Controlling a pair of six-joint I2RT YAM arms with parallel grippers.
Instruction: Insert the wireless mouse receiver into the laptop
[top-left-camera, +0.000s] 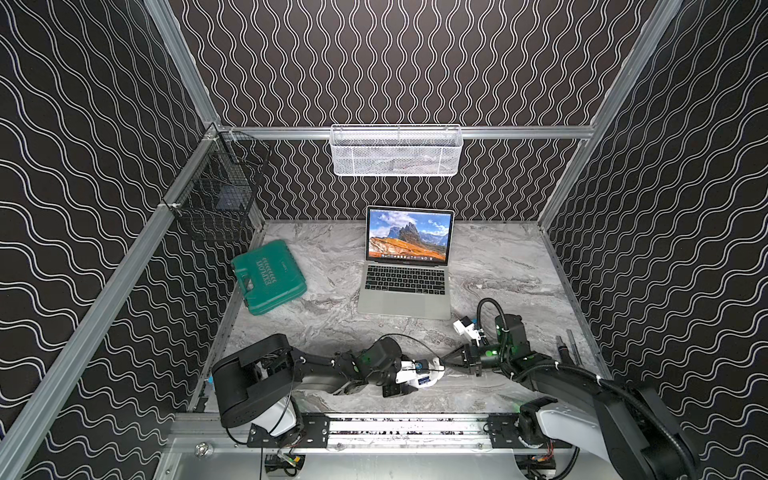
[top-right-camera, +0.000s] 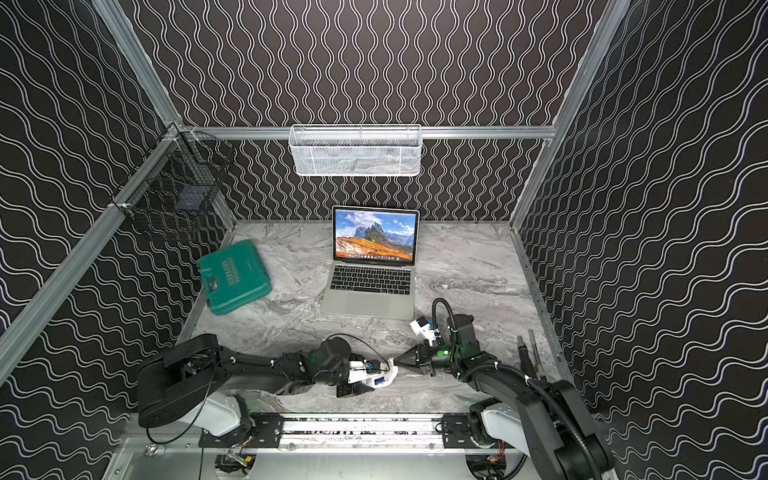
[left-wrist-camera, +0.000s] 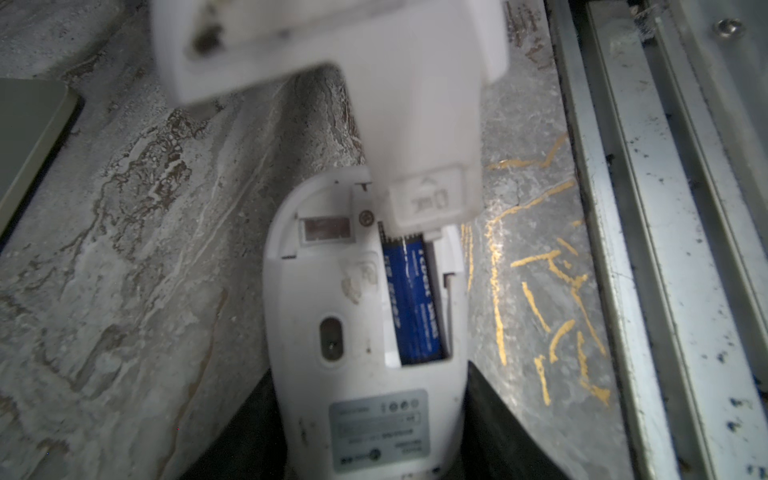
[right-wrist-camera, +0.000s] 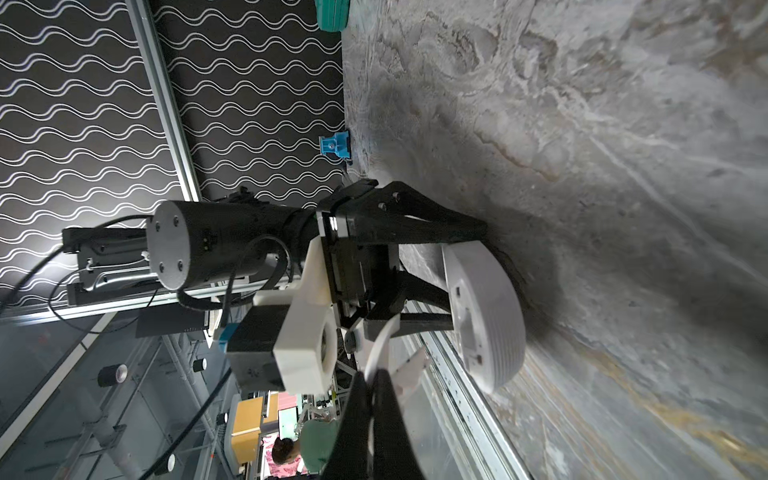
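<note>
A white mouse (left-wrist-camera: 312, 384) is turned underside up, its battery bay uncovered with a blue battery (left-wrist-camera: 413, 297) inside. My left gripper is shut on its sides, with dark fingers along both edges; the mouse (right-wrist-camera: 486, 313) stands on its side in the right wrist view. A thin white cover (left-wrist-camera: 420, 136) hangs over one end of the mouse, partly hiding it. My right gripper is shut on this cover. Beyond them the laptop (top-left-camera: 405, 304) stands open, screen lit. No receiver can be made out.
A green case (top-left-camera: 269, 276) lies left of the laptop. Dark rods (top-left-camera: 569, 347) lie at the right edge. A metal rail (top-left-camera: 408, 434) borders the table's front. Bare tabletop (top-left-camera: 512, 268) surrounds the laptop.
</note>
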